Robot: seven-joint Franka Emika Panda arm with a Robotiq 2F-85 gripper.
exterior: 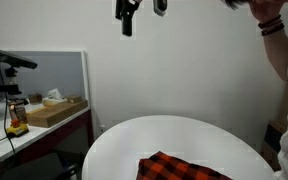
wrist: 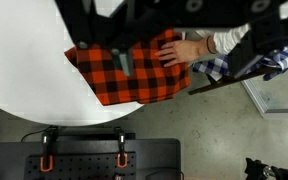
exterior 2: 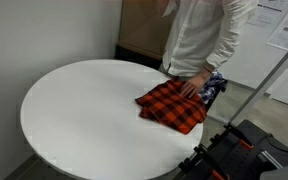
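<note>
A red and black checked cloth (exterior 2: 172,108) lies on a round white table (exterior 2: 74,115), close to its edge, with some folds. In the wrist view the same cloth (wrist: 114,85) is below me. A person's hand (wrist: 181,50) rests on its edge. High above the table, at the top of exterior view 1, hangs my gripper (exterior: 143,15). Its two fingers stand well apart, with nothing seen between them. The cloth is clear of it.
A person in white (exterior 2: 196,38) leans at the table's edge. Beside the cloth is a blue checked cloth (exterior 2: 214,88). A side table at left holds a wooden box (exterior: 56,112) and a tissue box. Much of the round table is bare.
</note>
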